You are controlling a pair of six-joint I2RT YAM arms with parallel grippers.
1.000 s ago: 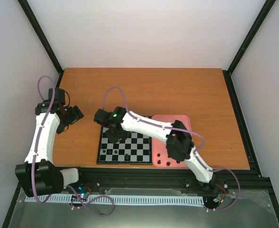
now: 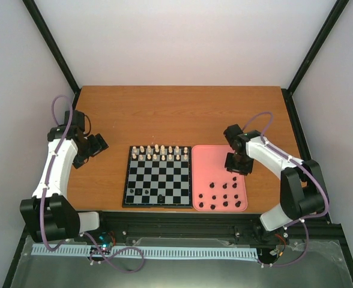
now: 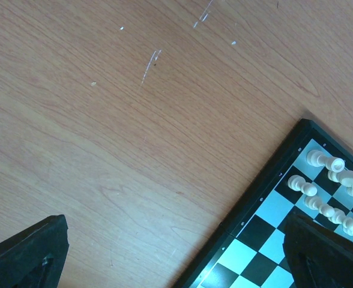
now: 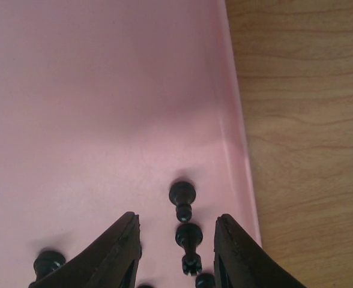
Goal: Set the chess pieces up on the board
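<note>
The chessboard holds white pieces in rows along its far side and several black pieces near its front. The pink tray beside it holds loose black pieces; in the right wrist view a black pawn and another black piece lie in line near the tray's edge. My right gripper is open above them, nothing between its fingers. My left gripper is open left of the board; its view shows the board's corner with a white pawn.
The wooden table is clear behind the board and tray. Bare wood also lies left of the board and right of the tray.
My right arm has swung rightward from over the chessboard to the right part of the pink tray. My left arm is nearly still.
</note>
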